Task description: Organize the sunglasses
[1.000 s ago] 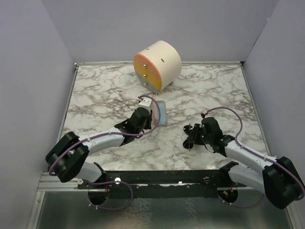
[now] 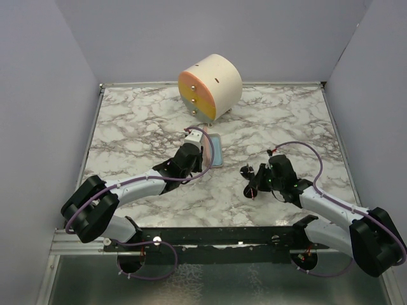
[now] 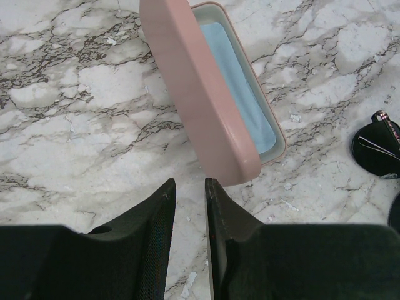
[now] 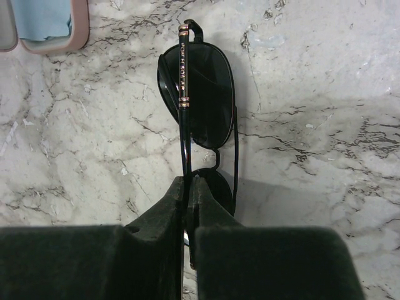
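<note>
The black sunglasses (image 4: 209, 94) lie on the marble table with their temples folded across the lenses, at centre right in the top view. My right gripper is shut on a folded temple, near the bridge; part of the lower lens is hidden behind the fingers. A pink case (image 3: 200, 94) with its lid standing up shows a pale blue lining (image 3: 240, 87); it sits left of the sunglasses. Close by the case's near end, my left gripper is open slightly, with only table seen between its fingers.
A cream drum-shaped cabinet (image 2: 222, 82) with coloured drawer fronts and round knobs stands at the back centre. Grey walls border the table (image 2: 286, 114). Bare marble separates the case from the sunglasses, and the back right is clear.
The sunglasses have shifted slightly left and turned a little. My left arm and the case have stayed put.
</note>
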